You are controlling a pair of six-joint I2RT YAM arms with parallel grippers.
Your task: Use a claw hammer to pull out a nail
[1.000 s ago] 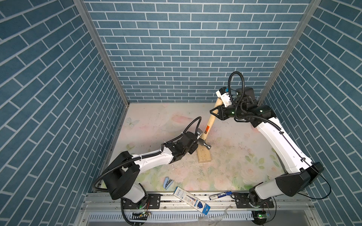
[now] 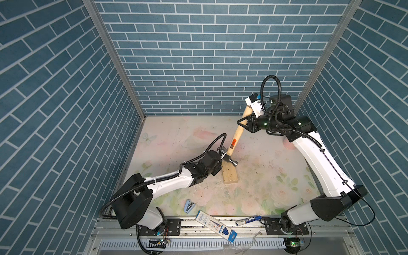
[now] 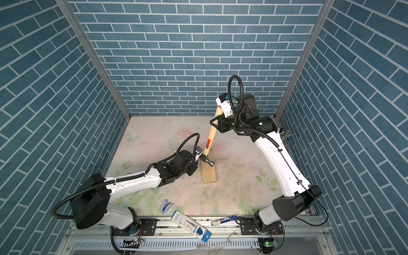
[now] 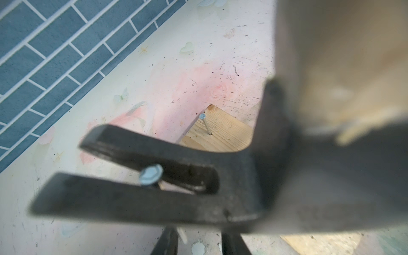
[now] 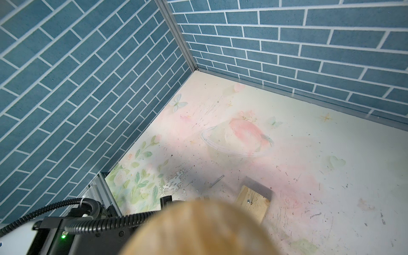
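Observation:
My right gripper (image 2: 246, 123) is shut on the wooden handle (image 2: 237, 135) of the claw hammer, which stands tilted over a wooden block (image 2: 230, 175). In the left wrist view the black claw (image 4: 229, 204) fills the foreground, a blue-headed nail (image 4: 150, 174) caught in its slot and hanging above the table. A second nail (image 4: 207, 126) stands in the block behind. My left gripper (image 2: 221, 156) is open beside the hammer head, its black fingers low in the left wrist view under the claw. In the right wrist view only the handle's end shows close up.
A blue stapler-like object (image 2: 189, 206), a long white-and-blue box (image 2: 216, 225) and a blue pen (image 2: 248, 220) lie along the front edge. The rest of the table is mostly clear, enclosed by tiled walls.
My right gripper has risen and shifted slightly right with the handle over the last second. The left arm has shifted slightly to the left.

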